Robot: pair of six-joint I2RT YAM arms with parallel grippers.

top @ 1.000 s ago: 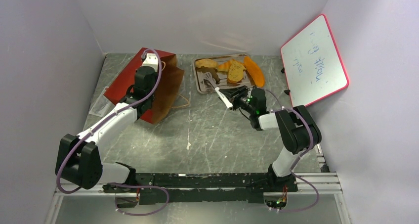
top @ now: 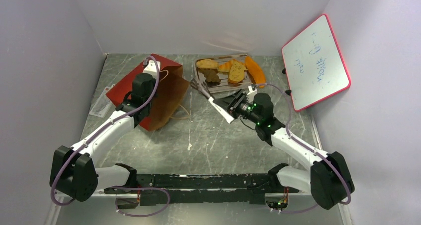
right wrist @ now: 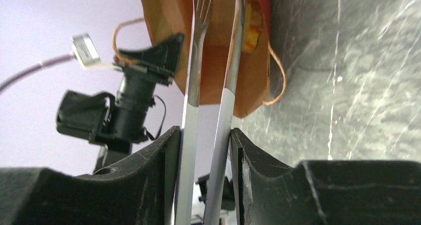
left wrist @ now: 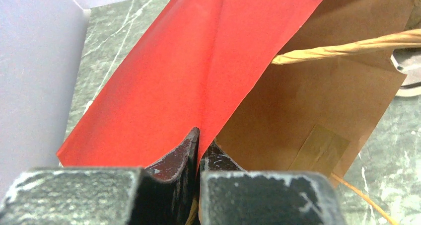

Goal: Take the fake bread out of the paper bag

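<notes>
My left gripper is shut on the red side of the paper bag [left wrist: 208, 56], holding it tilted with its brown inside [top: 169, 101] facing right. My right gripper grips a long tong-like tool with fork and spatula heads [top: 201, 88], pointed at the bag opening. In the right wrist view a yellow piece of bread [right wrist: 250, 38] shows inside the bag. A tray [top: 221, 88] at the back holds several bread pieces.
A whiteboard [top: 313, 61] stands at the right wall. A clear plastic item lies left of the bag. The middle and front of the marble table are free.
The right gripper has moved up, toward the front and a little left, carrying the tool from over the tray toward the bag. My left gripper and the bag have shifted slightly right and toward the front.
</notes>
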